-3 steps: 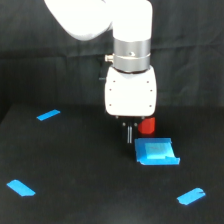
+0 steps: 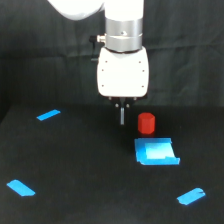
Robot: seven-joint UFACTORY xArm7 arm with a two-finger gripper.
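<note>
A small red can-shaped object [image 2: 146, 124] stands upright on the dark table, just behind a blue open holder or tray [image 2: 158, 151]. My gripper [image 2: 122, 117] points straight down to the left of the red object, with a visible gap between the two. Its fingers show only as thin dark shapes against the black background, and whether they are parted or together is hard to make out. No object shows between them.
Blue tape strips mark the table: one at the back left [image 2: 48, 115], one at the front left [image 2: 20, 188] and one at the front right [image 2: 191, 196]. Elsewhere the black surface is bare. A dark curtain [image 2: 40, 60] hangs behind.
My gripper has shifted left and a little higher in the view, uncovering more of the red object. The red object and the blue holder have not visibly moved.
</note>
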